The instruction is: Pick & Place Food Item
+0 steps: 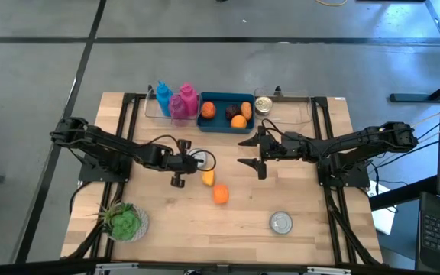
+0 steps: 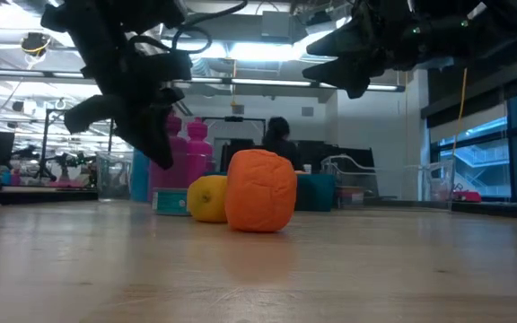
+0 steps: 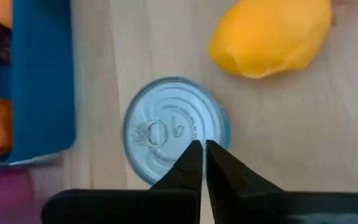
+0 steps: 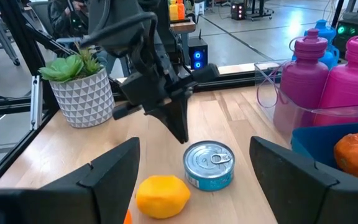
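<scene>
A silver-topped teal can [image 4: 209, 165] stands upright on the wooden table, right beside a yellow fruit [image 4: 161, 196]. My left gripper is shut with nothing between its fingers; it hovers above the can, clear of it in the right wrist view. From above in the left wrist view, its tips overlap the can's lid [image 3: 173, 127]. An orange item [image 1: 220, 193] sits just in front of the yellow fruit. My right gripper is open and empty, raised on the right side of the table.
Behind the can lies a blue bin [image 1: 221, 98] with several food items. Clear boxes flank it, one with blue and pink bottles [image 1: 183, 99], the other with a can [image 1: 263, 105]. Another can [image 1: 280, 222] stands front right, and a potted plant [image 1: 124, 222] front left. Centre front is clear.
</scene>
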